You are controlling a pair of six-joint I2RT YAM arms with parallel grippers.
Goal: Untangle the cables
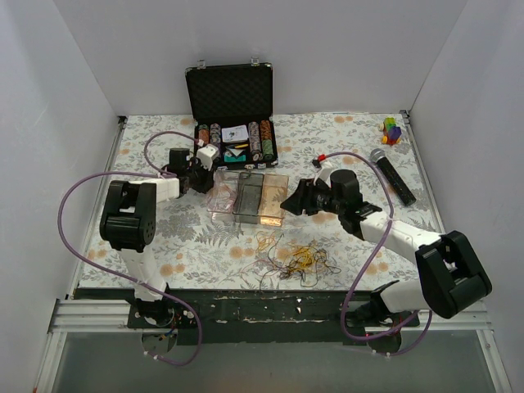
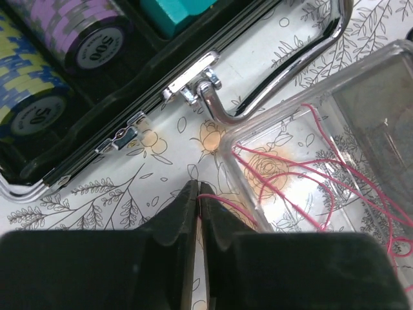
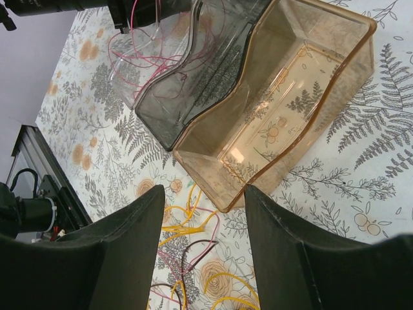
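In the left wrist view my left gripper has its fingertips together on a pink cable, which runs over the rim of the clear compartment. More pink cable lies loosely looped inside that compartment. My right gripper stands open and empty, its fingers apart over the near end of the amber compartment. On the table in front of the bins lies a tangle of yellow, black and pink cables. The dark grey compartment, between the clear and amber ones, shows no cable.
An open case of poker chips stands behind the bins, its metal handle close to the clear compartment. A microphone and a colourful toy lie at the right. The table's left front is clear.
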